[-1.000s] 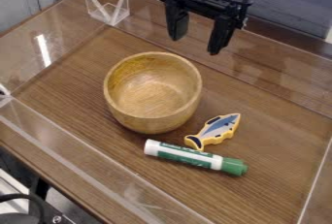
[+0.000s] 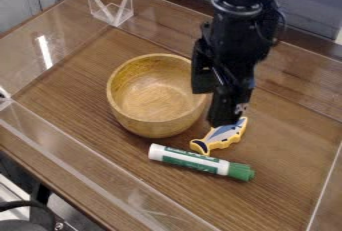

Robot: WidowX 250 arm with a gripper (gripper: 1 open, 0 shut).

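Observation:
My black gripper (image 2: 222,90) hangs over the middle of the table, just right of a yellow-tan bowl (image 2: 150,103) and above a small yellow-and-blue object (image 2: 214,140), which it partly overlaps in view. The gripper is open, and nothing shows between its fingers. A white-and-green tube (image 2: 199,164) lies near the front, below the yellow object.
The wooden table (image 2: 80,125) has free room at the left and right. A clear plastic object (image 2: 112,7) stands at the back left.
The gripper has moved forward from the back of the table to over the space beside the bowl and the yellow object. The objects lie where they were.

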